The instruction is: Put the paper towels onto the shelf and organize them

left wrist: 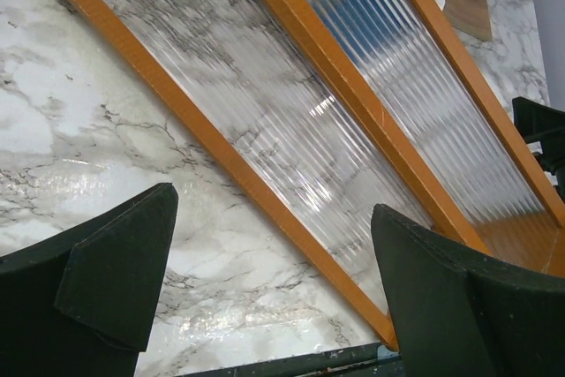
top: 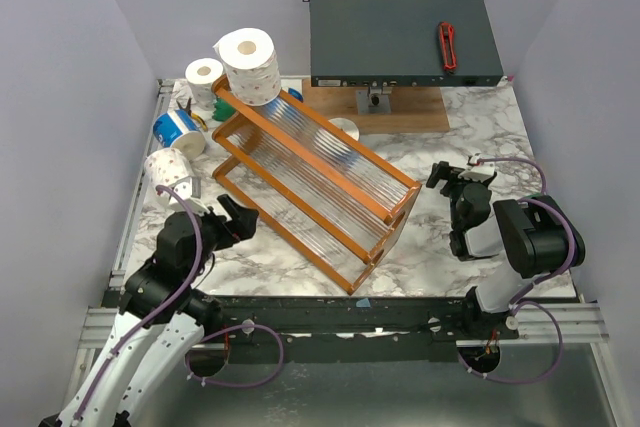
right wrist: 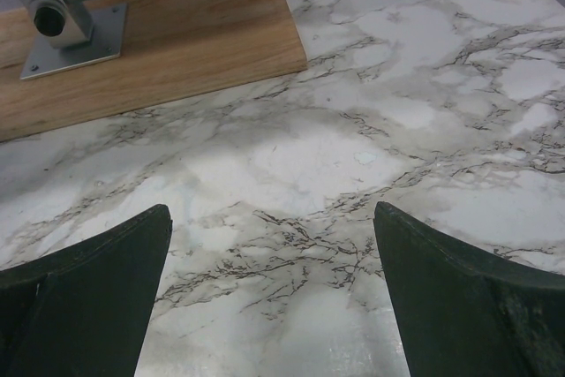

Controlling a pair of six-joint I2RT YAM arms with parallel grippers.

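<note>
A wooden-framed shelf [top: 313,168] with clear ribbed panels lies diagonally across the table. A large paper towel roll [top: 250,77] stands on its upper-left end. Other rolls are at the left: a white one [top: 203,77], a blue-labelled one [top: 172,127] and another white one [top: 163,168]. My left gripper [top: 237,214] hangs open just left of the shelf's lower frame; its wrist view shows the panels between and beyond the empty fingers. My right gripper [top: 441,172] stands open and empty right of the shelf, over bare marble.
A dark panel [top: 391,32] on a stand with a wooden base [top: 417,107] occupies the back, a red cutter [top: 447,46] on it. Scissors and small items sit among the rolls. Free marble lies right of the shelf and at the front left.
</note>
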